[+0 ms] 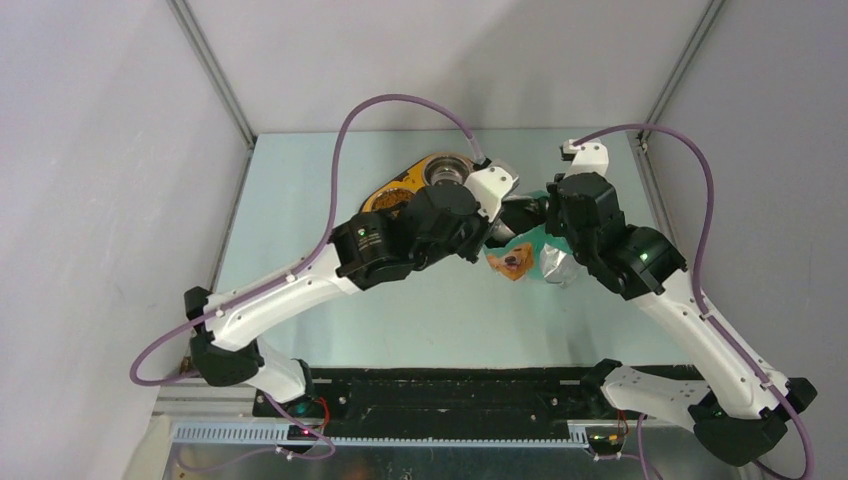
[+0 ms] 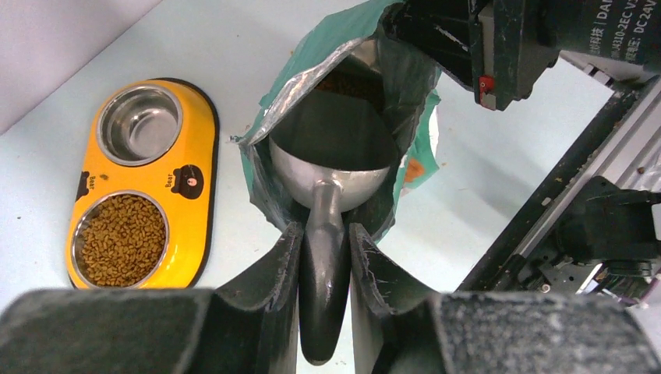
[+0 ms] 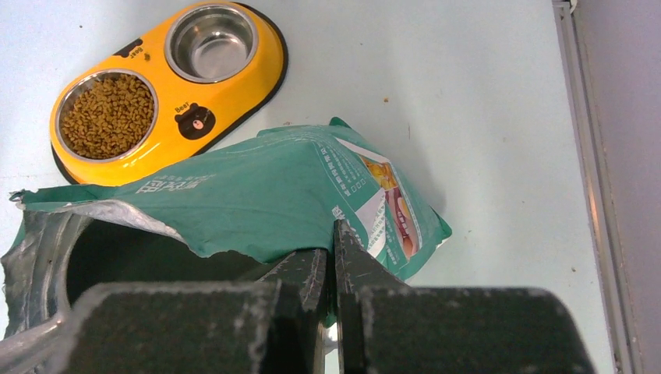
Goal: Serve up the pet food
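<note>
In the left wrist view, my left gripper is shut on the handle of a metal scoop [image 2: 334, 185]. The scoop's bowl dips into the mouth of a green food bag [image 2: 312, 51], with some brown kibble [image 2: 347, 87] visible deeper inside. My right gripper is shut on the bag's upper edge and keeps its mouth gaping. The yellow double feeder [image 2: 195, 152] has one bowl full of kibble [image 2: 125, 238] and one empty steel bowl [image 2: 140, 125]. From above, both grippers meet over the bag and partly hide it.
Around the feeder, the pale table [image 1: 300, 240] is mostly clear. A few loose crumbs lie on it in the right wrist view. Walls enclose the left, back and right sides.
</note>
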